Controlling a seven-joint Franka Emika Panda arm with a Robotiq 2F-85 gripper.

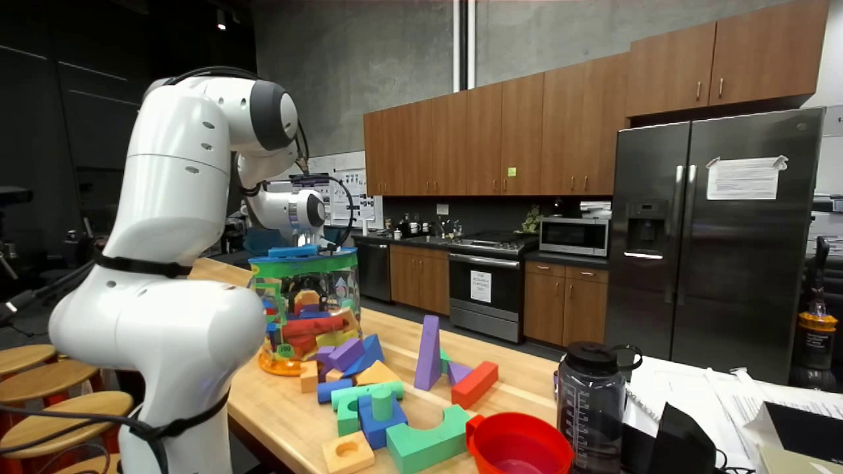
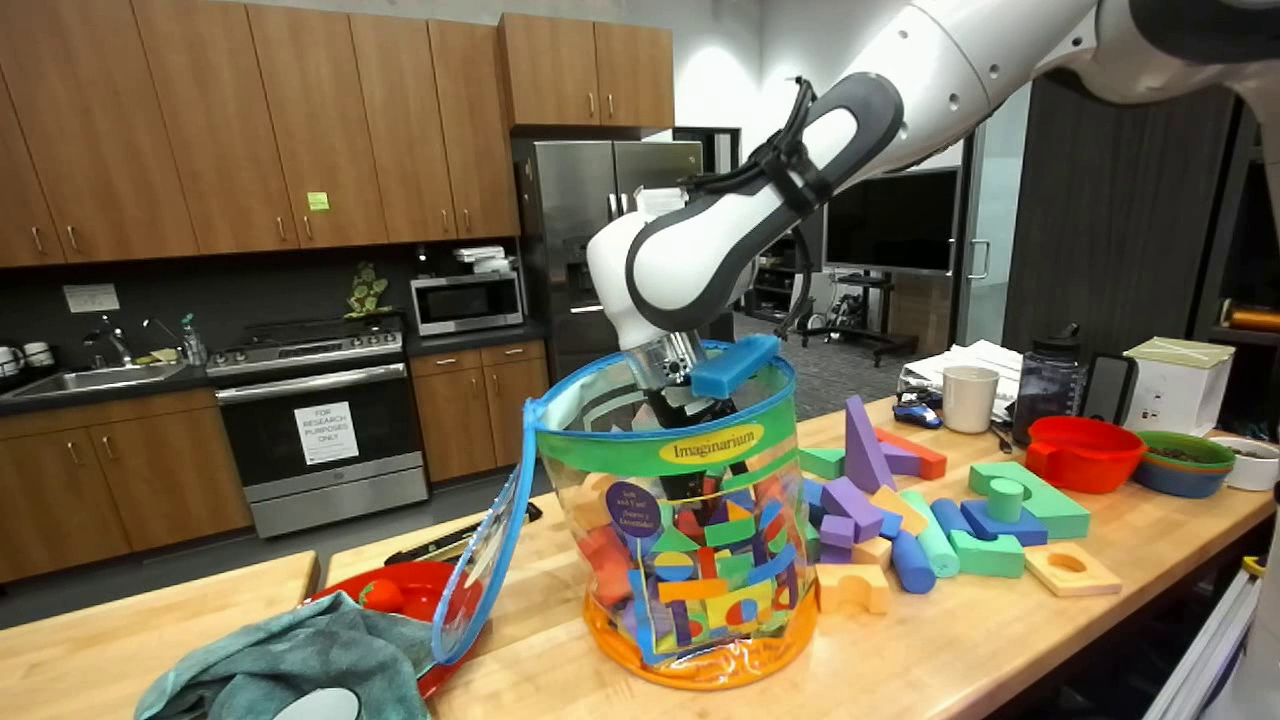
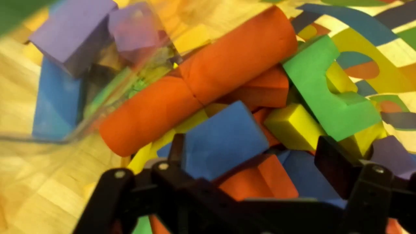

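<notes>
Inside the clear block bag (image 2: pixel 553 415), my gripper points down with its fingers wide apart. A blue block (image 3: pixel 225 140) lies under the gap, close to the left finger (image 3: pixel 177 150); whether they touch I cannot tell. Beneath it sits an orange-red block (image 3: pixel 259 181). Past the fingertips lie a long red cylinder (image 3: pixel 199 82), a green notched block (image 3: pixel 329 89) and a yellow block (image 3: pixel 295 126). Nothing is held. In exterior view 2 the fingers show dimly through the bag wall, above the heap.
Loose blocks lie beside the bag, among them a tall purple wedge (image 2: pixel 864 450) and a green arch (image 2: pixel 1056 504). A red bowl (image 2: pixel 1083 454) and a dark bottle (image 1: pixel 591 407) stand farther off. A teal cloth (image 2: pixel 300 660) covers part of a red dish (image 2: pixel 414 588).
</notes>
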